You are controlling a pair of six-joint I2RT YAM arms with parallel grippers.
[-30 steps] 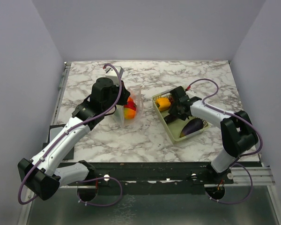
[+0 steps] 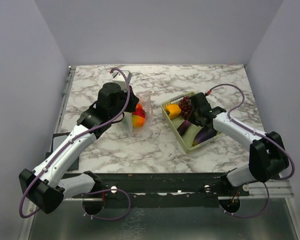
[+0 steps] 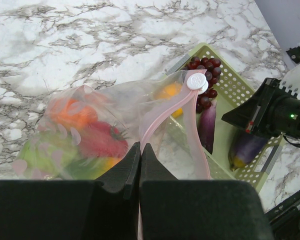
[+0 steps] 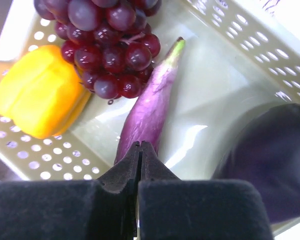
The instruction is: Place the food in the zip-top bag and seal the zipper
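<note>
In the right wrist view the long purple eggplant [image 4: 149, 112] lies on the basket floor, its lower end hidden behind my right gripper. That gripper is shut with nothing between its fingers; the left wrist view shows its tip [image 3: 225, 119] to the right of the eggplant. My left gripper is shut on the pink zipper edge of the clear zip top bag [image 3: 115, 97]. Inside the bag are an orange item [image 3: 72, 114], a red one [image 3: 102, 140] and a green one [image 3: 47, 152]. The white slider [image 3: 196, 81] sits on the zipper.
The green basket [image 2: 189, 149] also holds a yellow pepper [image 4: 40, 92], red grapes [image 4: 115, 55] and a large dark eggplant [image 4: 270, 160]. A dark pad [image 2: 60, 142] lies at the table's left front. Between bag and basket the marble table [image 2: 152, 157] is clear.
My right gripper has gone from open around the long eggplant to shut, and has moved up and right, away from it. Its fingers missed the long purple eggplant and closed on nothing. The eggplant remains in the basket. The left arm and bag have not moved.
</note>
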